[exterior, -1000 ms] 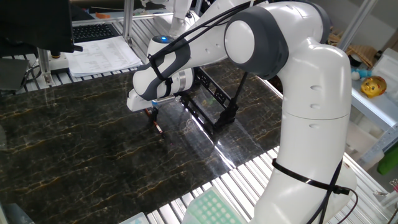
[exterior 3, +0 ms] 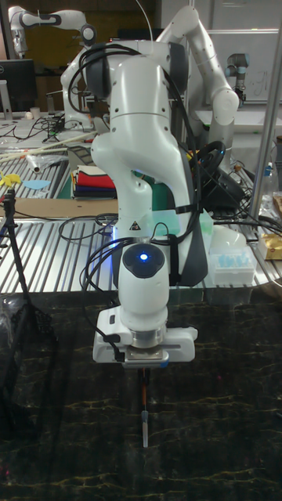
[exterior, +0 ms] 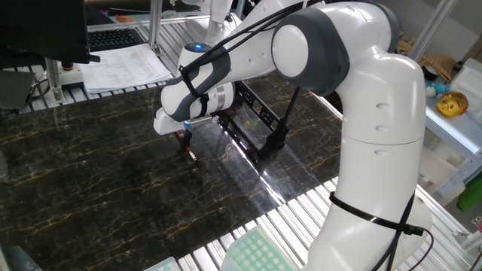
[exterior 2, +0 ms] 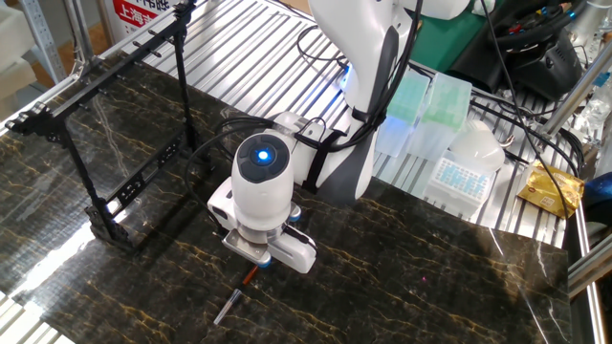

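Observation:
A slim pen-like stick, reddish-brown with a pale end, slants at the dark tabletop under my gripper. In the second exterior view the same stick runs out from beneath the white hand, its clear end toward the front. The third exterior view has the stick pointing straight toward the camera below the hand. My gripper points down, its dark fingertips close to the stick's brown end. The hand covers most of the fingers, so whether they grip the stick or only stand beside it cannot be told.
A black open frame stands on the marbled table close beside the hand. Clear boxes and a gold packet sit on the slatted metal strip behind. Papers lie on the slatted metal beside a keyboard. Much of the tabletop is bare.

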